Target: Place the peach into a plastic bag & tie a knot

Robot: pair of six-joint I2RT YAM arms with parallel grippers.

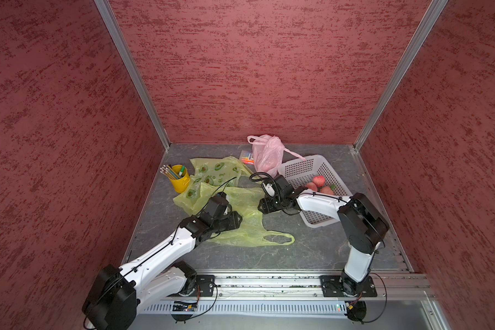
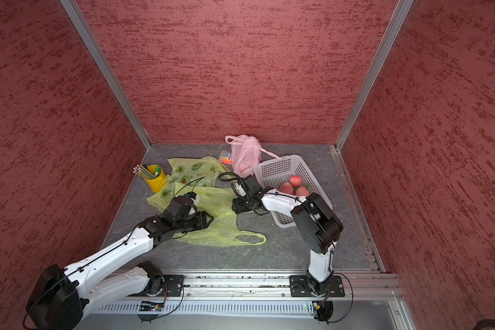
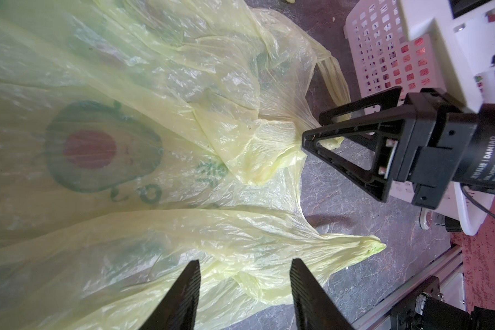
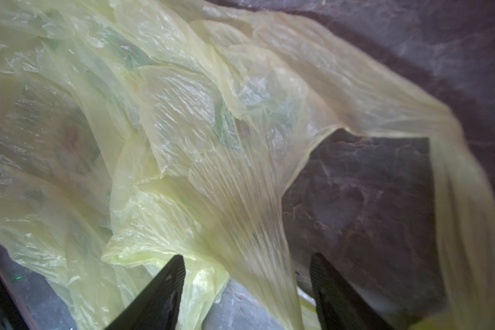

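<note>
A yellow plastic bag with avocado prints [image 1: 244, 231] [image 3: 148, 236] lies spread and crumpled on the table. My left gripper hangs over it, fingers parted with nothing visible held. My right gripper is open over the bag's crinkled side near a handle loop, bag film passing beneath the gap between its fingers. Several peaches [image 1: 319, 180] [image 2: 295, 180] sit in a white perforated basket [image 1: 327, 220] at the right, partly hidden by the right arm.
A second yellow bag [image 1: 214, 167] lies behind. A pink bag [image 1: 266, 156] and a small box [image 1: 246, 157] stand at the back, a yellow cup of pens [image 1: 181, 184] at the left. Bare table shows along the front.
</note>
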